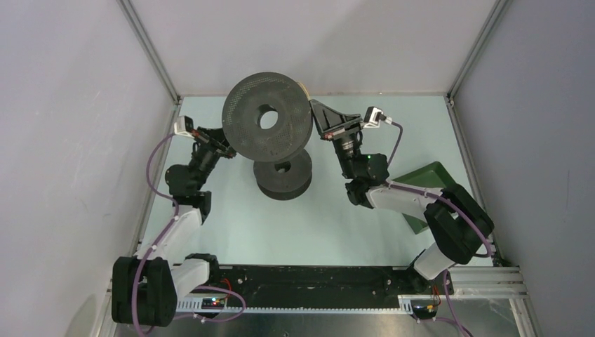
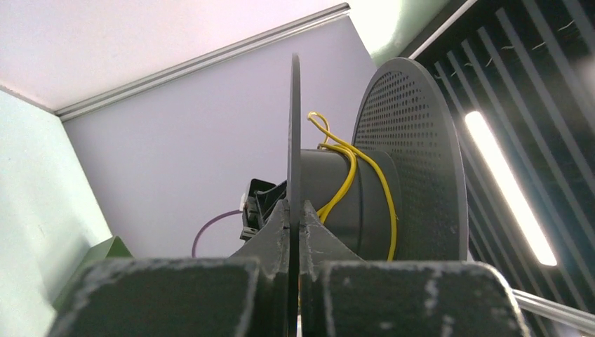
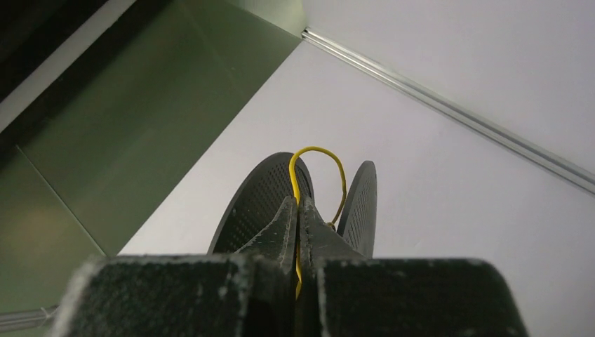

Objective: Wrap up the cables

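A large dark spool [image 1: 245, 112] with a perforated flange stands tilted in the top view. My left gripper is shut on the thin edge of one flange, which rises between its fingers in the left wrist view. Yellow cable [image 2: 380, 184] is looped loosely round the spool's core between the two flanges. At the spool's right rim, my right gripper [image 1: 316, 116] is shut. In the right wrist view a yellow cable [image 3: 319, 149] arches over between the flanges, and a strand of it runs down between the right fingers.
Beneath the spool a dark round base [image 1: 284, 184] stands on the pale table. A green tray [image 1: 438, 175] lies at the right, partly behind the right arm. The table's front middle is clear.
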